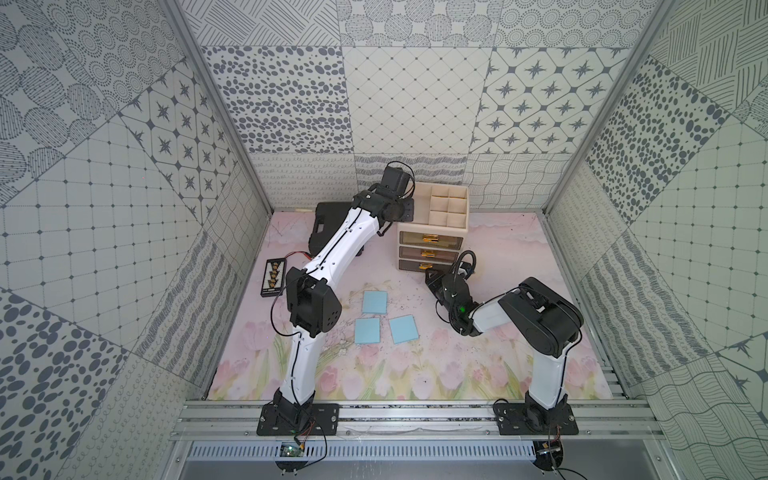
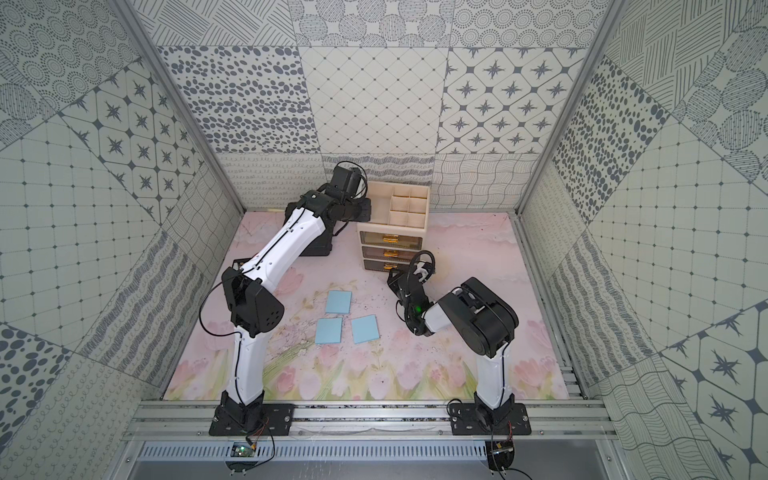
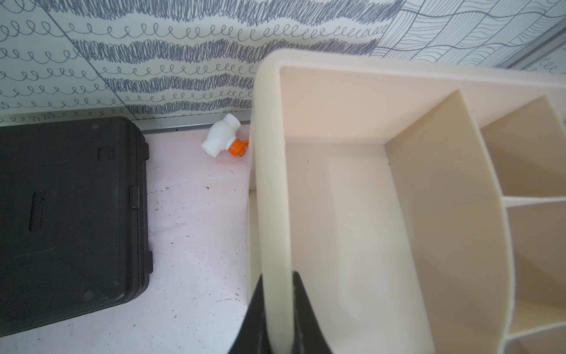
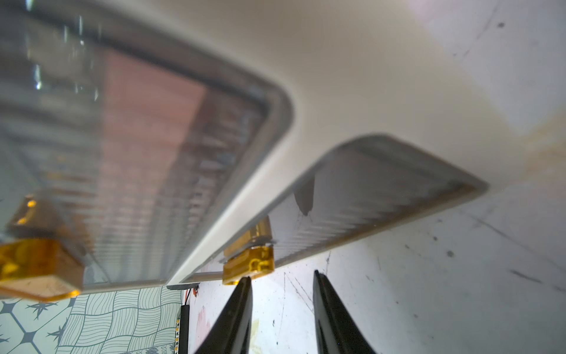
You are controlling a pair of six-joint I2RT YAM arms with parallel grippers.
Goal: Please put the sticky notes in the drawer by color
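Observation:
Three light blue sticky notes, one at the back (image 1: pixel 374 301), one at front left (image 1: pixel 367 330) and one at front right (image 1: pixel 404 329), lie apart on the table. Behind them stands a cream cabinet (image 1: pixel 432 231) with three smoky drawers, their fronts in line with it. My left gripper is shut on the cabinet's left top wall (image 3: pixel 271 194). Low at the cabinet's front, my right gripper is part open with nothing between its fingers. The bottom drawer's gold handle (image 4: pixel 250 264) is just beyond its left fingertip, apart from it. A pinkish patch shows through the middle drawer front (image 4: pixel 156 118).
A black case (image 3: pixel 70 218) lies left of the cabinet, with a white and orange valve (image 3: pixel 223 137) behind. A small black tray (image 1: pixel 273 277) sits at the table's left. The front and right of the table are otherwise clear.

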